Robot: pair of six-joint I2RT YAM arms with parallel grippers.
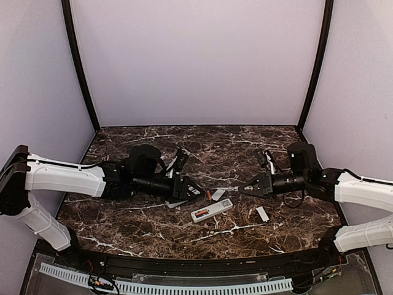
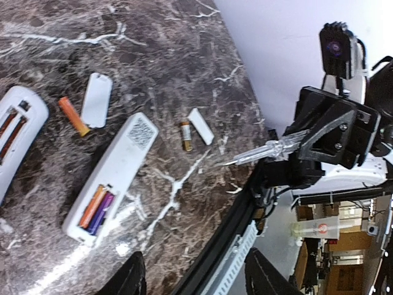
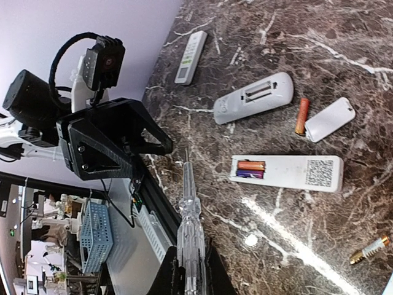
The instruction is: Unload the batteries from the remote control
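Observation:
A white remote control [image 3: 288, 171] lies back up in mid-table, its battery bay uncovered. An orange battery [image 3: 250, 165] and a purple battery [image 3: 250, 174] sit side by side inside that bay. My right gripper [image 1: 245, 188] is shut on a clear screwdriver [image 3: 191, 224], whose thin tip points toward the left arm above the table. Facing it, my left gripper [image 1: 198, 190] is open and apart from the screwdriver. In the left wrist view nothing shows between the left gripper's fingers [image 2: 132, 278].
Behind lies a second remote [image 3: 255, 98] with an open bay, and farther off another remote [image 3: 191, 57]. A loose orange battery [image 3: 302, 115] rests beside a white cover [image 3: 330, 120]. Another loose battery [image 2: 186, 135] and cover [image 2: 201, 126] lie toward the right. The back table is otherwise clear.

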